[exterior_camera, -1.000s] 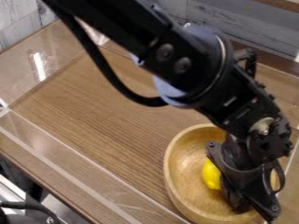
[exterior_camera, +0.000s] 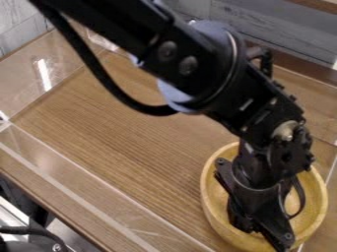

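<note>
A round tan bowl sits at the lower right of the wooden surface. My black gripper is down inside it, its fingers over the bowl's left and middle part. The yellow object seen earlier in the bowl is hidden behind the gripper. Whether the fingers are shut or hold anything is hard to see.
The wooden tabletop is clear to the left and behind the bowl. A clear plastic panel runs along its front left edge. A grey wall stands at the back, and dark cables lie off the table at lower left.
My gripper has moved left within the bowl, covering the yellow object that showed earlier at the bowl's middle.
</note>
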